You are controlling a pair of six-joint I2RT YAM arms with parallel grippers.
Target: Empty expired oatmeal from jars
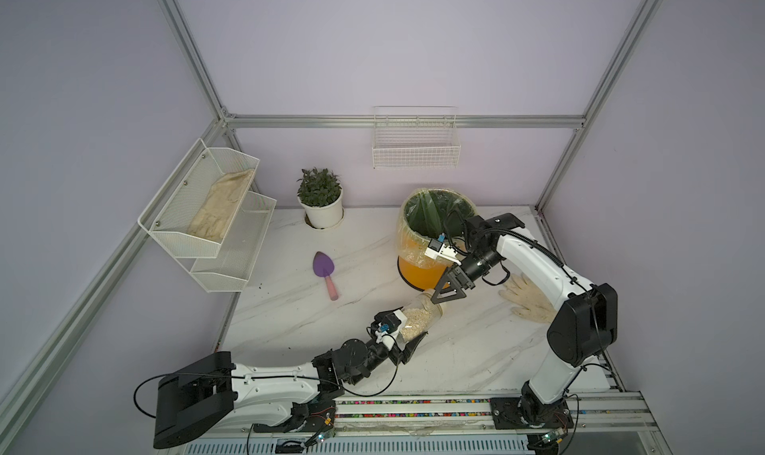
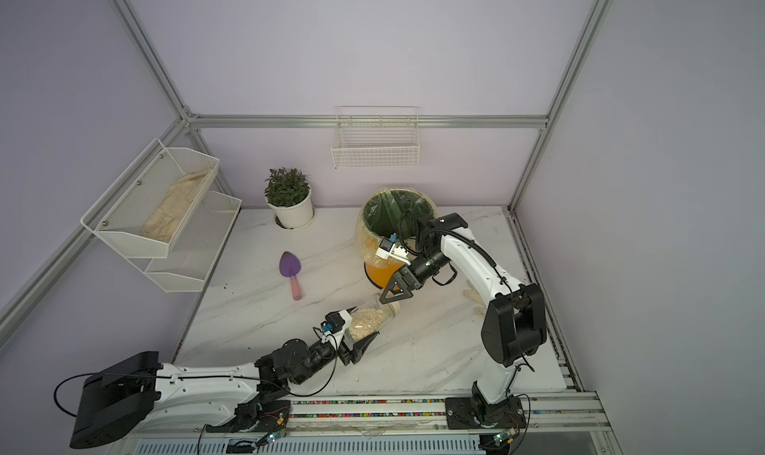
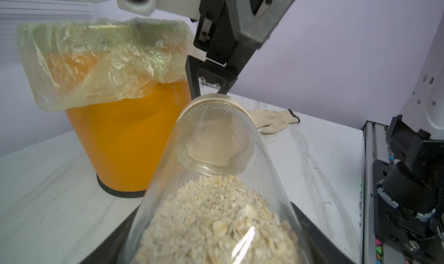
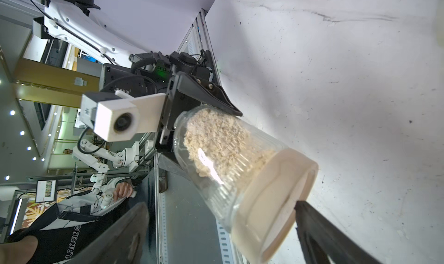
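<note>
A clear jar (image 3: 217, 217) of pale oatmeal is gripped by my left gripper (image 1: 413, 327), which is shut around its body near the base. The jar tilts, its beige lid end (image 4: 277, 199) pointing toward the bin and my right arm. Oatmeal (image 4: 217, 141) fills roughly the lower part. At the lid end stands my right gripper (image 1: 435, 298), open; in the right wrist view its fingers (image 4: 319, 236) are spread wide with the lid's lower edge just ahead of them. Whether a finger touches the lid I cannot tell.
Behind the jar stands an orange bin (image 3: 129, 139) with a plastic liner (image 3: 111, 60). A purple trowel (image 1: 323, 265), a potted plant (image 1: 322, 204) and a glove (image 1: 527, 298) lie around it. White baskets (image 1: 211, 216) hang at left. The front middle counter is clear.
</note>
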